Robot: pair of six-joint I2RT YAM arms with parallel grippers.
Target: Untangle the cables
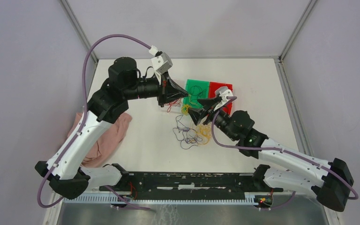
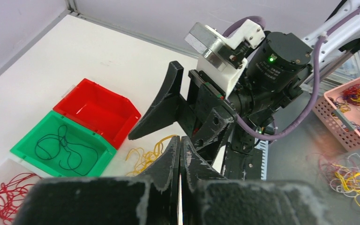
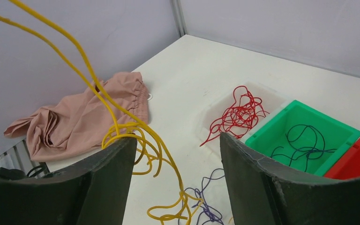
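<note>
Yellow cable (image 3: 77, 45) runs down in two strands from the upper left of the right wrist view into a tangled clump. My left gripper is shut on it; the fingertips are pressed together, and the held part is hardly visible. Facing it from the right, my right gripper (image 1: 194, 105) stands open. In the right wrist view the clump hangs close to the left finger (image 3: 110, 183), and I cannot tell whether they touch. On the table below, a dark blue cable (image 1: 182, 138) lies in loose loops, with yellow strands (image 1: 205, 133) beside it.
Behind the cables stand a green bin (image 1: 192, 84) holding a dark cable and a red bin (image 2: 98, 105). Red cable (image 3: 241, 112) lies in a whitish bin (image 3: 267, 96). A pink cloth (image 1: 110, 140) rests at the left. The table's front right is clear.
</note>
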